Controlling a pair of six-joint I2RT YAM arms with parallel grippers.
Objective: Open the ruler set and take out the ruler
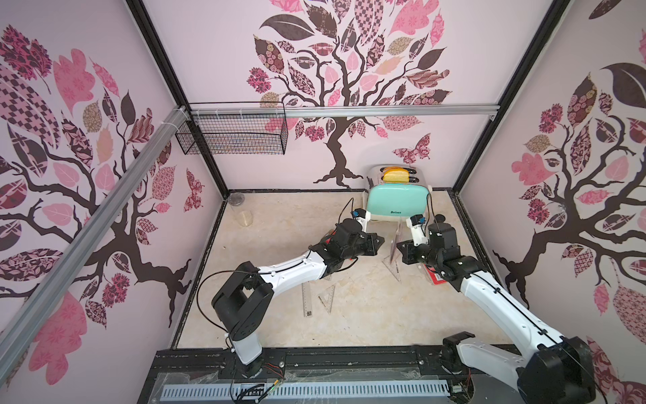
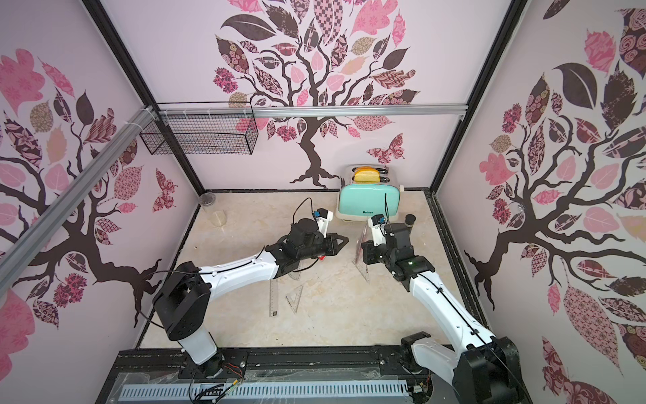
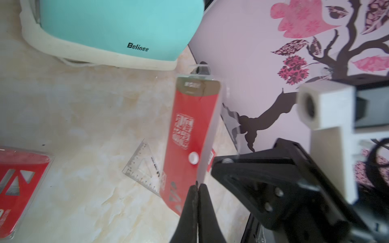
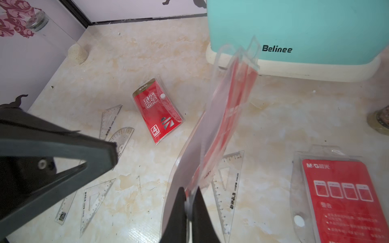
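Observation:
My right gripper is shut on a red ruler-set pouch (image 3: 188, 133) with a clear flap, holding it upright above the table, as both wrist views show. My left gripper is shut, pointing at that pouch from the left; whether anything thin lies between its fingers is not visible, and the pouch looks to be beyond its tips. Loose clear rulers and triangles (image 4: 227, 190) lie on the table (image 1: 269, 222), along with a protractor (image 4: 121, 137). Two other red ruler sets lie flat, one (image 4: 156, 109) at the left, one (image 4: 340, 194) at the right.
A mint Belinee toaster (image 1: 395, 200) stands at the back right, with a dark jar (image 4: 378, 119) at its right. A clear container (image 1: 242, 212) sits at the back left, below a wire basket (image 1: 232, 131). The front of the table is largely clear.

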